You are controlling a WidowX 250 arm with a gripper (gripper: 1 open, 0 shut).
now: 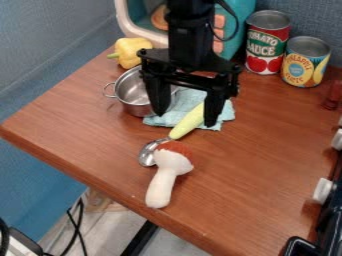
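My black gripper [186,99] hangs open over the centre back of the table, its fingers apart above a light blue cloth [218,124] and a pale yellow corn-like object [189,122] lying on it. A steel pot [131,94] stands just left, partly behind the gripper. A spoon [151,151] lies on the table in front of the cloth, beside a plush mushroom [166,181] with a red cap and white stem. Whether anything is between the fingers is hard to tell.
A yellow pepper [131,49], a teal appliance [231,30], a tomato can [265,50] and another can [305,64] stand at the back. A dark unit with white knobs [326,230] lines the right edge. The front left of the wooden table [87,138] is clear.
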